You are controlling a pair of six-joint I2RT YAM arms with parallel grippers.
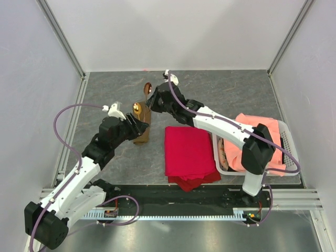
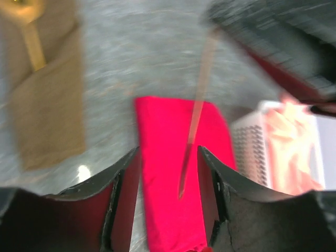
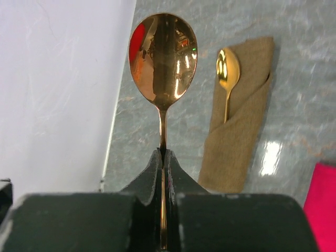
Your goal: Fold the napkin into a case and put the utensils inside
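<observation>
A copper spoon point(image 3: 163, 58) points bowl-up in the right wrist view, its handle pinched in my right gripper, which is shut on it. The left wrist view shows my left gripper open, its fingers parted on both sides of the blurred lower end of that handle point(image 2: 193, 126). Flat on the table lies the brown napkin point(image 3: 228, 163), folded into a narrow case. A gold spoon point(image 3: 228, 71) rests in it, bowl out at the top, lower handle hidden in the fold. From above, both grippers hover near the napkin.
Red folded cloths point(image 1: 190, 152) lie at the table's middle front. To the right, a white basket point(image 1: 292, 149) holds peach cloth point(image 1: 254, 142). The far part of the grey table point(image 1: 220, 86) is clear.
</observation>
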